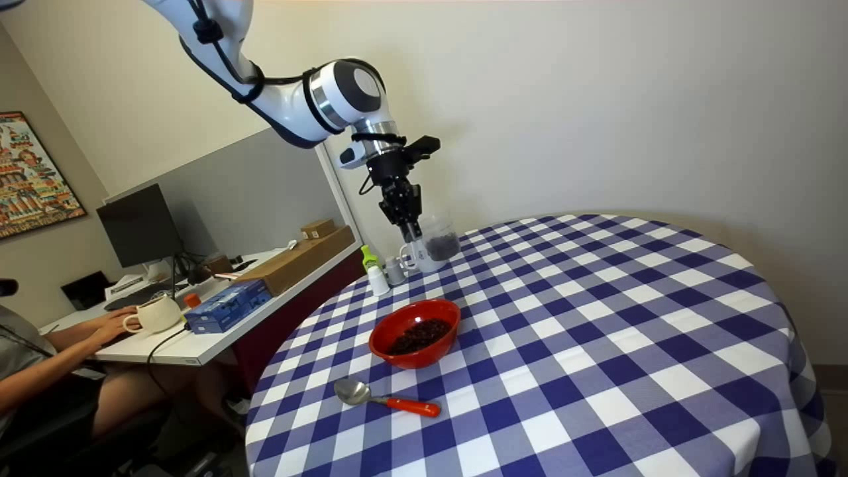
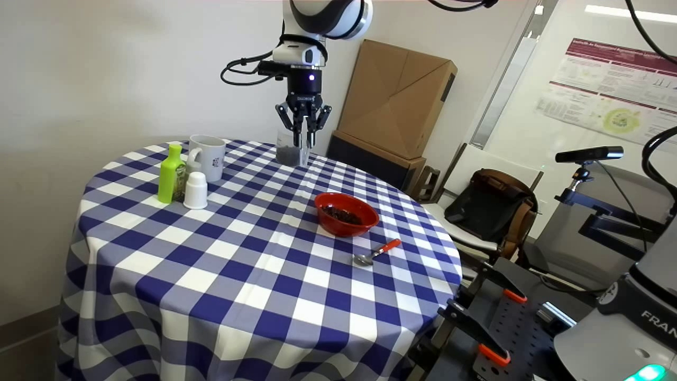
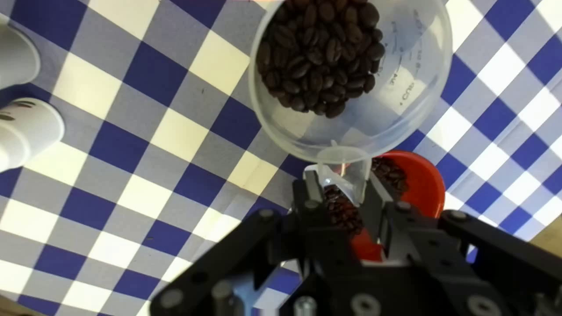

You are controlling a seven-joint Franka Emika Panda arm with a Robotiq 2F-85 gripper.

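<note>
A clear plastic measuring cup (image 3: 411, 79) with coffee beans (image 3: 321, 58) gathered at one side hangs above the checked tablecloth. My gripper is shut on its handle, which shows between the fingers in the wrist view. In exterior view 2 the gripper (image 2: 304, 143) points down, with the cup (image 2: 289, 149) beside its fingertips. A red bowl (image 1: 455, 318) of dark beans stands on the table, nearer exterior camera 1 than the cup is. The wrist view shows the bowl (image 3: 429, 181) partly hidden behind the fingers and handle.
A spoon (image 1: 409, 406) with a red handle lies near the bowl. A white mug (image 2: 212, 159), green bottle (image 2: 170, 174) and white shaker (image 2: 196, 190) stand together, with a grey shaker (image 1: 394, 271) among them. Much of the tablecloth (image 1: 620, 334) is clear.
</note>
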